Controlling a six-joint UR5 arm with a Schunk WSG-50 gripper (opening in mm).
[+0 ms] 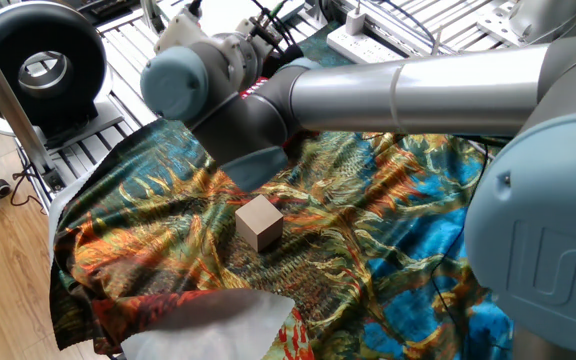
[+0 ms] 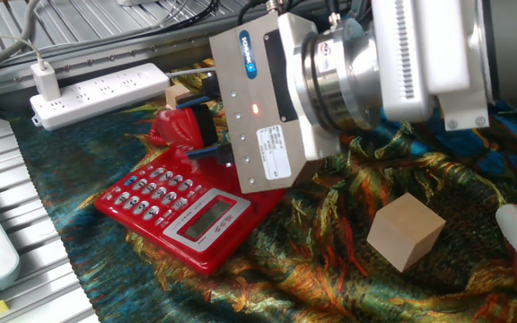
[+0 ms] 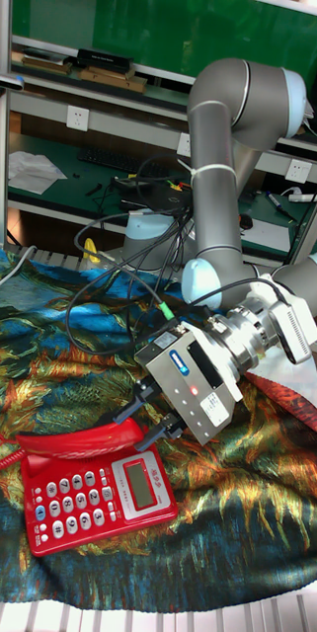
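Observation:
A red desk telephone (image 2: 155, 205) with grey keys and a small display lies on the patterned cloth. Its red handset (image 3: 80, 440) lies along one side of the phone. My gripper (image 2: 209, 120) is over that side, its two dark fingers (image 2: 212, 152) spread apart on either side of the handset's end. In exterior view 3, the gripper (image 3: 140, 425) comes in from the right at the same end. Whether a finger touches the handset cannot be made out. The arm hides most of the phone in exterior view 1.
A plain wooden cube (image 1: 259, 223) rests on the cloth (image 1: 158, 250), clear of the phone. A second small wooden block (image 2: 178, 94) is near the white power strip (image 2: 101, 97). Cables hang around the arm. Bare cloth surrounds the cube.

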